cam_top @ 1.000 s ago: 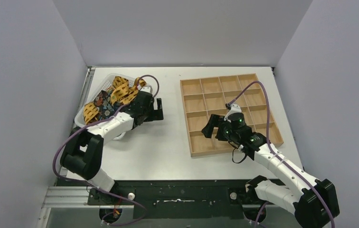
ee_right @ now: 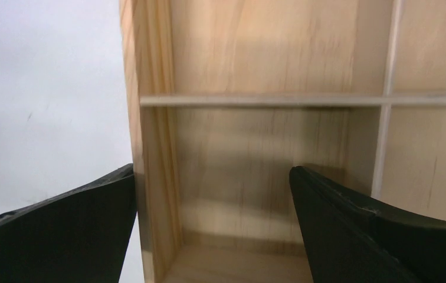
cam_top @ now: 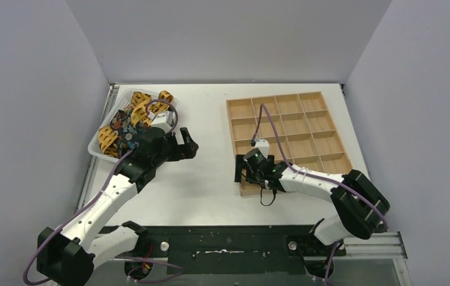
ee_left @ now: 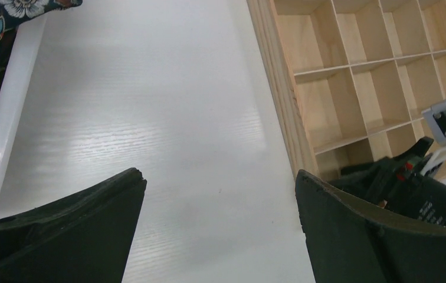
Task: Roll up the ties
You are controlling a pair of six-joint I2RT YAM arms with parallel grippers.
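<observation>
The ties (cam_top: pixel 142 112), yellow-and-black and dark floral, lie heaped loose in a white basket (cam_top: pixel 93 138) at the back left. Just right of the basket, my left gripper (cam_top: pixel 185 146) stands open over bare table; only tabletop shows between its fingers in the left wrist view. A wooden box (cam_top: pixel 297 124) with a grid of compartments sits on the right, its visible cells empty. My right gripper is open above its front-left corner, one finger on the outer side of the left wall (ee_right: pixel 140 135), the other over a cell. Nothing is held there. The arm hides some front cells.
Bare white table (cam_top: pixel 208 113) lies between basket and box, with a free strip in front. A dark floral tie end (ee_left: pixel 26 15) hangs over the basket's rim. Walls close in the back and both sides.
The basket with the ties has shifted slightly left. My left gripper has drawn a little left and toward the front. The right gripper has moved left to the box's left wall.
</observation>
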